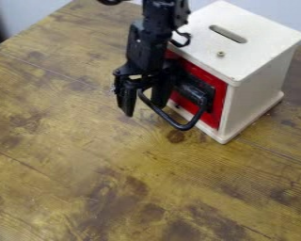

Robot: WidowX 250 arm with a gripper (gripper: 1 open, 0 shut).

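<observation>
A pale wooden box [247, 47] with a slot on top stands at the right, its red front [213, 81] facing left. My black gripper [132, 91] is low over the wood-grain surface just left of that front, fingers pointing down. A dark mechanism and a looped black tube or cable cover much of the red front. Whether the fingers are open or shut, or hold anything, I cannot tell.
The wood-grain surface [65, 160] is clear to the left and in the foreground. A pale wall edge shows at the top left, and the box blocks the right side.
</observation>
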